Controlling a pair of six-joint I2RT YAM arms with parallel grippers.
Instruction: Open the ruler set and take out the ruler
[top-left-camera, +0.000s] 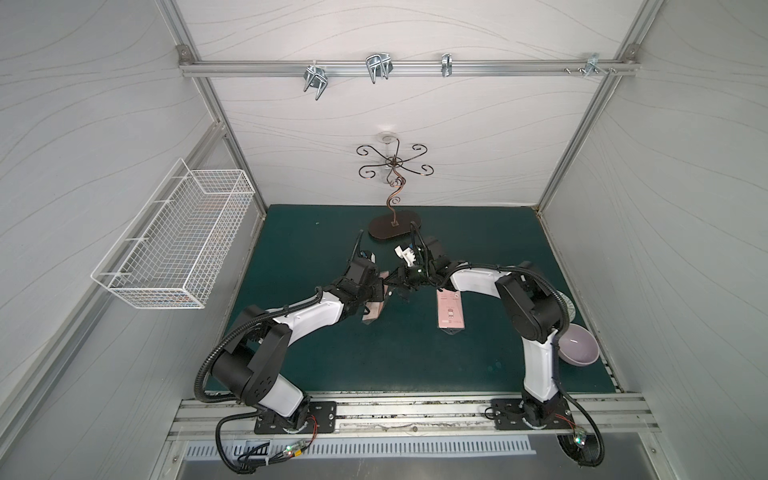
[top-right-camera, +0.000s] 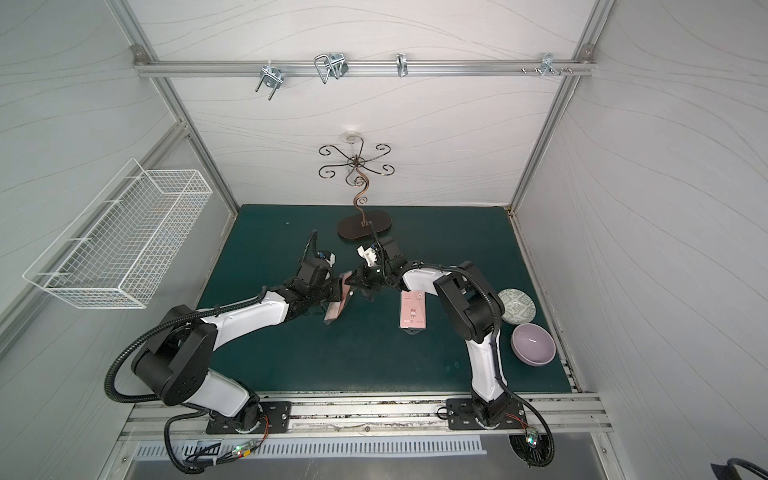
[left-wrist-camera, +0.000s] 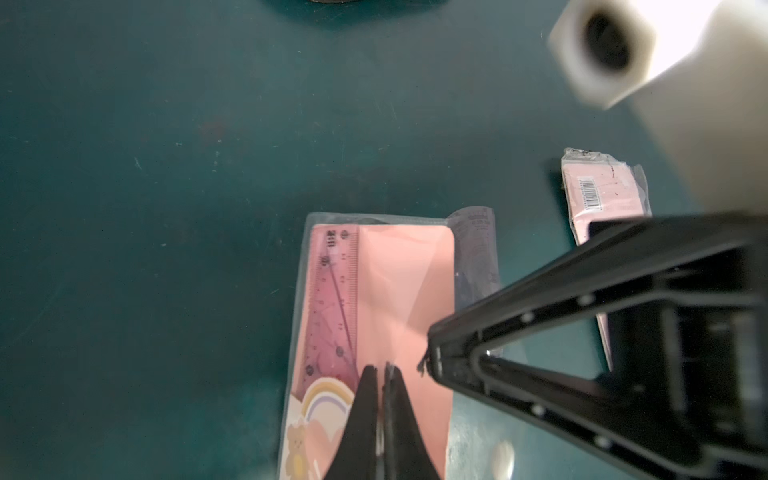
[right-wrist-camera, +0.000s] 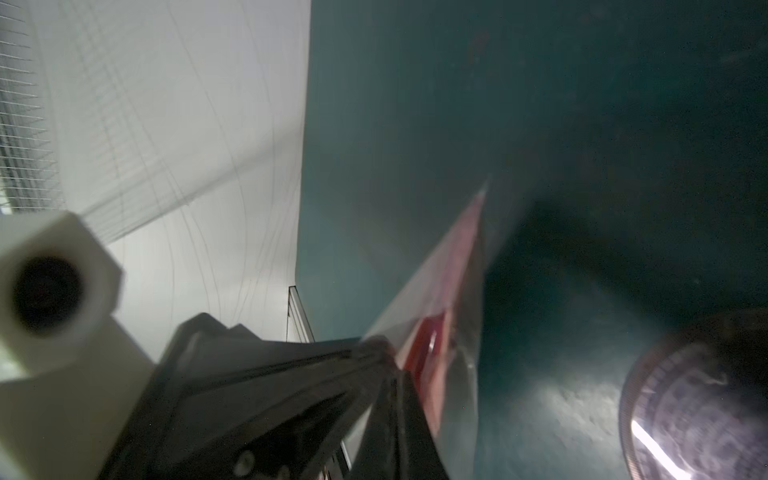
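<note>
A clear-sleeved ruler set (left-wrist-camera: 404, 280) with a pink card stands tilted above the table. Through its sleeve shows a pink-purple ruler (left-wrist-camera: 332, 304) along the left edge. In the left wrist view my left gripper is shut on the set, fingertips overlapping its card. A clear flap (left-wrist-camera: 477, 240) sticks out at the set's right edge. My right gripper is shut, its tips close against the set's right side; whether anything thin lies between them is hidden. From the top left, the set (top-left-camera: 373, 310) is largely covered by the arms.
A second pink set (top-left-camera: 450, 309) lies right of the grippers. A metal stand (top-left-camera: 393, 224) is at the back. A mauve bowl (top-left-camera: 578, 345) and a patterned plate (top-right-camera: 517, 305) sit at the right edge. The front of the table is clear.
</note>
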